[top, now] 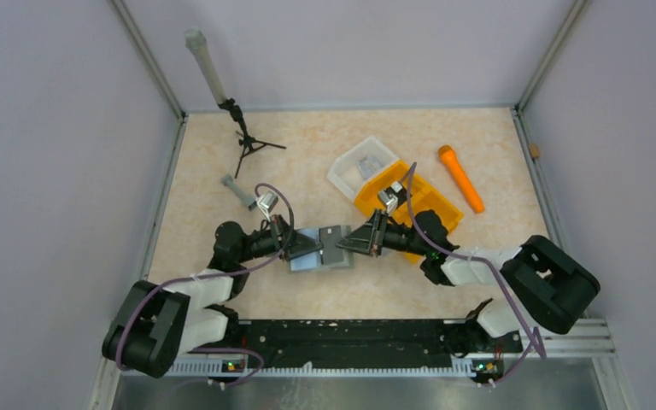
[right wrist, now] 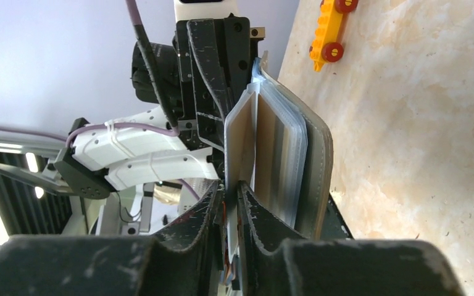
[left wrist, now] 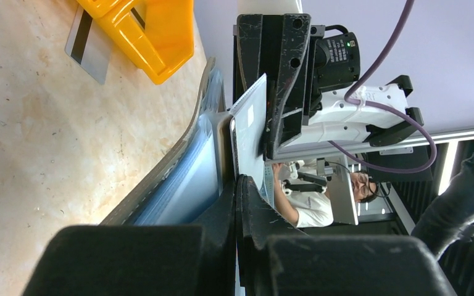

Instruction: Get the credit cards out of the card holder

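Observation:
Between my two grippers the card holder [top: 306, 259] lies fanned open, with bluish clear sleeves on the left and a dark grey cover [right wrist: 321, 160] behind them. In the left wrist view a silver-grey leaf [left wrist: 251, 123] stands upright in it. My left gripper is shut with its tips against the sleeve edges; whether a thin sleeve is pinched there is unclear. Facing it, my right gripper stands slightly open, fingers a little apart on either side of a pale thin edge.
An orange tray [top: 437, 202] and a clear tray [top: 340, 178] stand behind the right arm. Beside the orange tray lies a grey card with a dark stripe [left wrist: 92, 46]. An orange microphone [top: 461, 179] and a tripod [top: 246, 141] are farther back. Front centre is clear.

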